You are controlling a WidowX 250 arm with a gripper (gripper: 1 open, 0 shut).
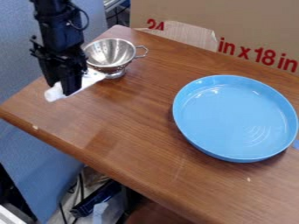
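Note:
My black gripper hangs over the left end of the wooden table, in front of and left of a steel colander. A white piece, perhaps cloth or paper, is at its fingertips, slanting up to the right toward the colander. Whether the fingers are closed on it is hard to tell. A large blue plate lies on the right half of the table.
A cardboard box stands along the back. The middle and front of the wooden table are clear. The table's left edge drops to clutter on the floor.

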